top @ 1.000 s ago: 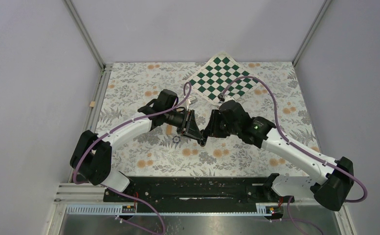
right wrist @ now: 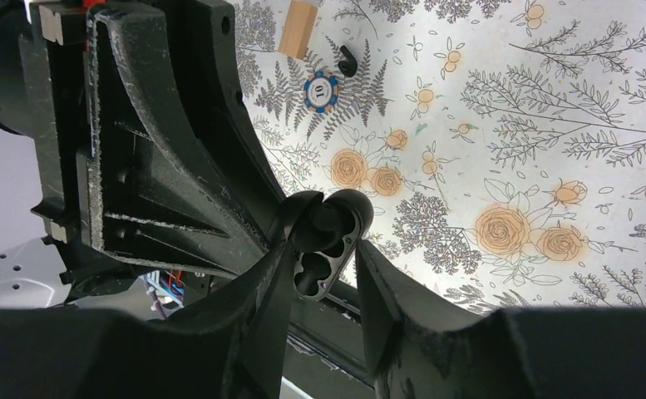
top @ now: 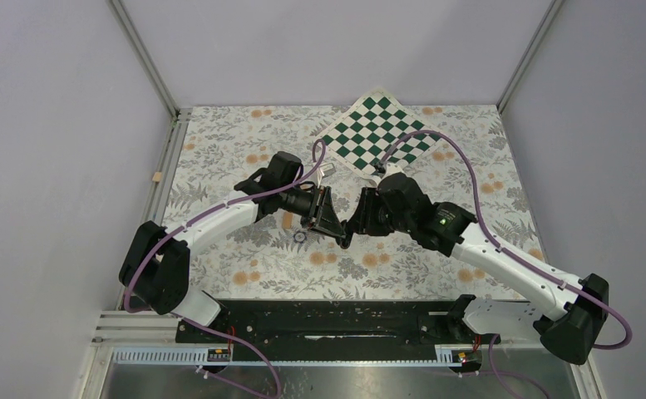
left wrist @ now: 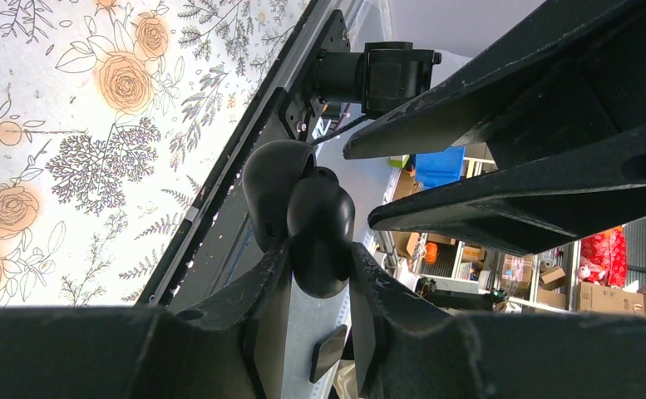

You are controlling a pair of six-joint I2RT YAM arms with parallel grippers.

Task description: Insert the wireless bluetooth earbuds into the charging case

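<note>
The black charging case (top: 346, 238) is pinched by my left gripper, its lid raised, as the left wrist view shows. Toward the right wrist camera the case (right wrist: 328, 264) turns its inside: the lower earbud hollow looks empty, while the upper one is dark and I cannot tell whether an earbud sits there. My right gripper stands part open, its fingertips pointing at the case. From the left wrist view, those right fingers (left wrist: 444, 133) are spread and hold nothing visible. A small black earbud (right wrist: 347, 61) lies on the patterned cloth.
Near the loose earbud lie a blue-and-white chip (right wrist: 321, 91) and a wooden block (right wrist: 298, 27). A green checkered mat (top: 379, 133) covers part of the table's back. Both grippers nearly meet mid-table; the cloth's right side (top: 477, 187) is clear.
The right gripper has shifted slightly to the right since a second ago, and its fingers look more spread. The left arm and the case have stayed in place.
</note>
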